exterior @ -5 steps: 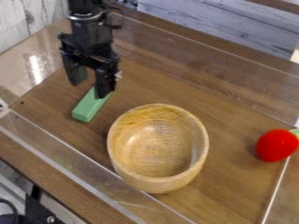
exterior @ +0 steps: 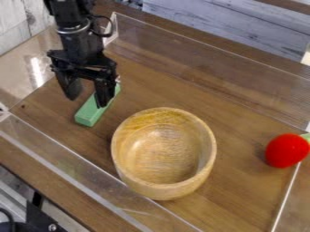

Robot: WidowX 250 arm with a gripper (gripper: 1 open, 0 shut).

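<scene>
My black gripper (exterior: 89,85) hangs at the upper left, its fingers apart, over the far part of a green rectangular block (exterior: 90,112) that lies on the wooden table. I cannot tell whether the fingers touch the block. A light wooden bowl (exterior: 164,149) sits right of and nearer than the block. A red round object (exterior: 285,150) lies at the right edge, with a bit of something green behind it.
The table (exterior: 212,72) is bare across its back and middle right. Clear rails or panels run along its left and front left edges, and pale walls stand behind.
The gripper has moved left from its position a second ago and has turned somewhat. The block, bowl and red object have not visibly moved.
</scene>
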